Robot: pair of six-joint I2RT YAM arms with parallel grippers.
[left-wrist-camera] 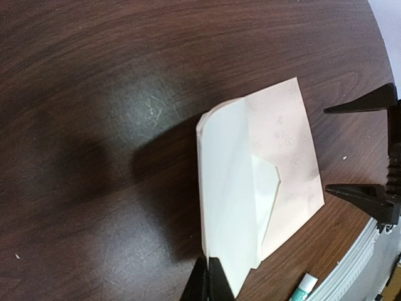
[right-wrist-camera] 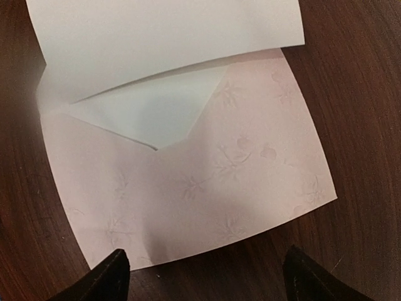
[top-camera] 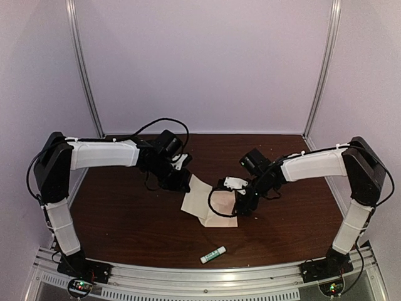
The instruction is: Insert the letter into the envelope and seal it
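Observation:
The pale pink envelope (right-wrist-camera: 250, 188) lies on the table, its pocket towards my right gripper and a pale V-shaped opening (right-wrist-camera: 156, 113) showing. Over that opening sits the white letter, its near edge above the pocket in the right wrist view. My left gripper is shut on the letter's outer edge, and that side is lifted and curled, throwing a shadow. Whether any of the letter is inside the pocket I cannot tell. My right gripper stands open past the envelope's far edge, nothing between its fingers.
A green and white glue stick (top-camera: 213, 254) lies near the front edge of the dark wooden table (top-camera: 138, 232). Bare table surrounds the papers on the left and right. Pale walls close off the back and sides.

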